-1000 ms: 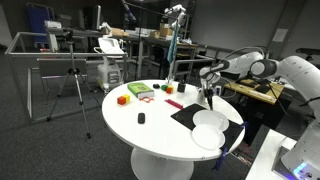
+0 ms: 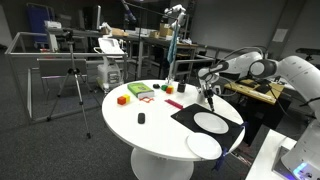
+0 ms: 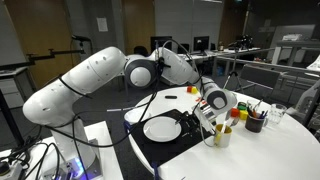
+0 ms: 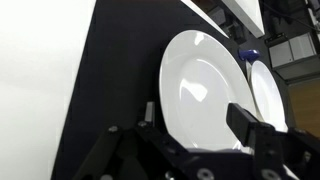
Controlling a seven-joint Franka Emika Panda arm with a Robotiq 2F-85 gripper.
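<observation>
A white oval-looking plate (image 2: pixel 211 122) lies on the black mat (image 2: pixel 183 117) on the round white table. The same plate (image 4: pixel 200 88) fills the middle of the wrist view. A second white plate (image 2: pixel 204 147) rests closer to the table's front edge, and part of this plate (image 4: pixel 266 92) shows at the right of the wrist view. My gripper (image 2: pixel 211 103) points down by the mat's far side, beyond the first plate. Its dark fingers (image 4: pixel 152 118) stand apart at the bottom of the wrist view; nothing clearly shows held between them.
In exterior view 2, a yellowish cup with utensils (image 3: pixel 223 132) stands close beside my gripper (image 3: pixel 203 122), with a dark utensil pot (image 3: pixel 255 118) behind it. A green box (image 2: pixel 140 89), a red object (image 2: pixel 174 103) and a black object (image 2: pixel 141 118) lie across the table. The table's left side is mostly clear.
The front plate has shifted toward the table's front edge, away from the other plate, which now shows more fully. My arm looks nearly still.
</observation>
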